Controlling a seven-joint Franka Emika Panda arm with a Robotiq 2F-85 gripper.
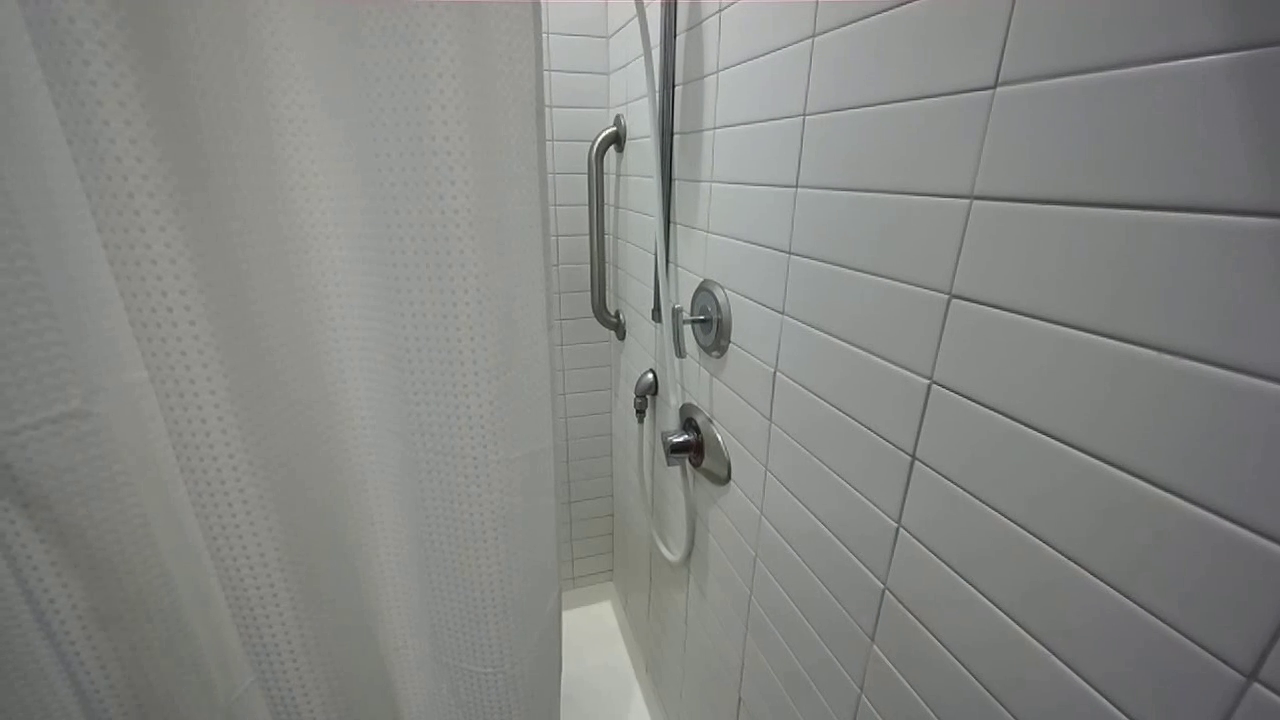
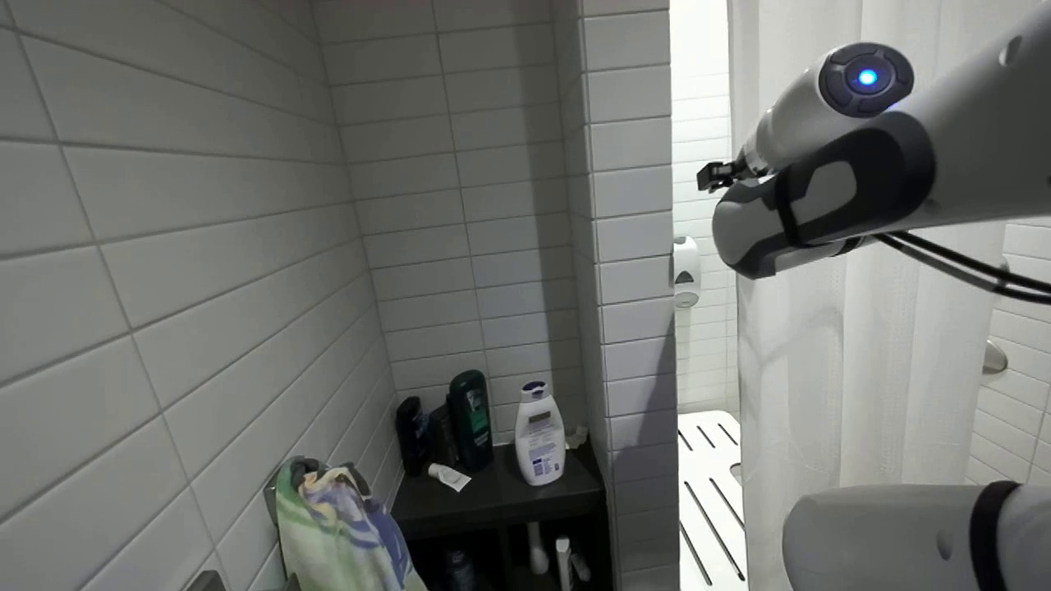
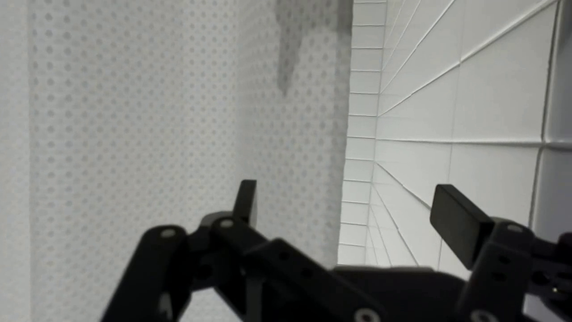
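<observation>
A white dotted shower curtain (image 1: 324, 360) covers the left of exterior view 1 and fills much of the wrist view, where the curtain's free edge (image 3: 321, 134) runs top to bottom between my fingers' directions. My gripper stands open, the left finger (image 3: 246, 201) in front of the curtain and the right finger (image 3: 461, 220) in front of white tiles. Nothing shows gripped. Whether either finger touches the cloth I cannot tell. In exterior view 2 the gripper (image 2: 722, 176) is small, at the curtain's left edge beside the opening.
A tiled wall (image 1: 1020, 336) bounds the right side, with a grab bar (image 1: 600, 228), a shower valve (image 1: 710, 318) and a hose (image 1: 681, 540). In exterior view 2, bottles such as a white one (image 2: 539, 438) stand on a dark shelf (image 2: 502, 502); a patterned towel (image 2: 340, 527) hangs left.
</observation>
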